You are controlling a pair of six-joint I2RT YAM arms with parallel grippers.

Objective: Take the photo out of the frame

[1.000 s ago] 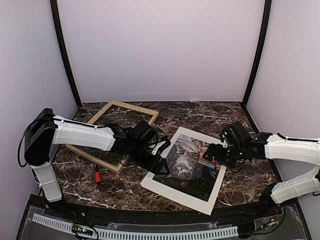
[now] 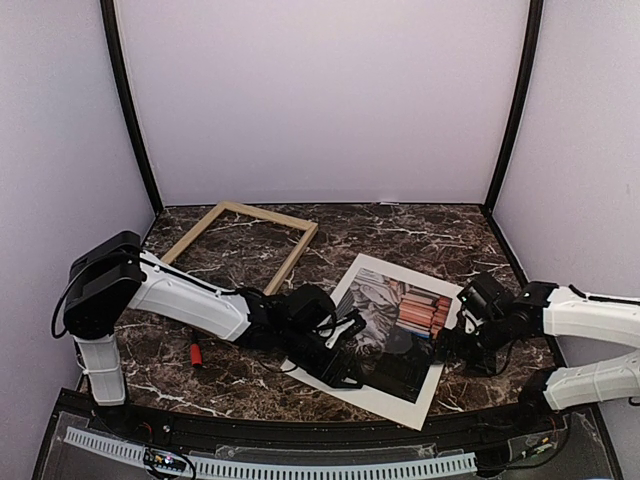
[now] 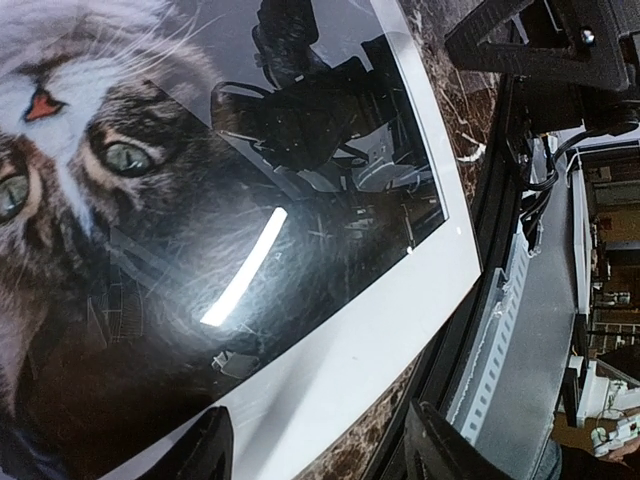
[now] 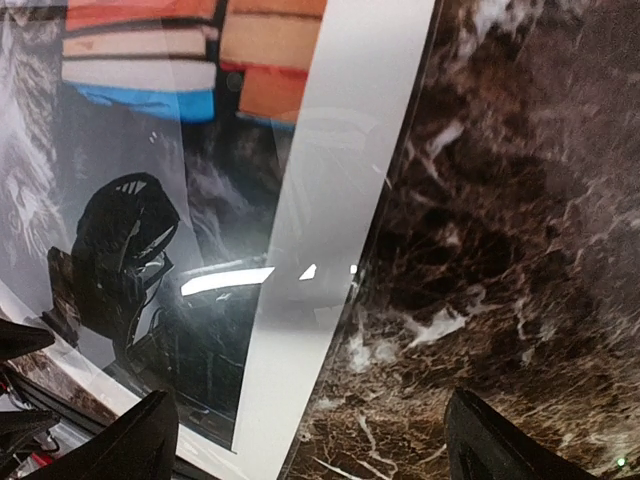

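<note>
The cat photo (image 2: 405, 330), with its white border (image 2: 400, 408) and a shiny clear surface, lies flat on the table, out of the wooden frame (image 2: 266, 214) at the back left. Over its lower left part is my left gripper (image 2: 350, 382), part open; in the left wrist view both fingers (image 3: 205, 450) show near the white border (image 3: 350, 345) with nothing gripped. My right gripper stands open above the right border (image 4: 325, 210), one finger on either side of that edge. Whether any finger touches the sheet cannot be told.
A red-handled tool (image 2: 195, 352) lies on the dark marbled table (image 2: 390, 228) at the left. A perforated metal rail (image 2: 270, 467) runs along the front edge. Table space behind the photo is clear.
My left gripper has moved forward and right over the photo's lower part. The right gripper has shifted right, toward the photo's right edge. Photo and wooden frame have stayed put.
</note>
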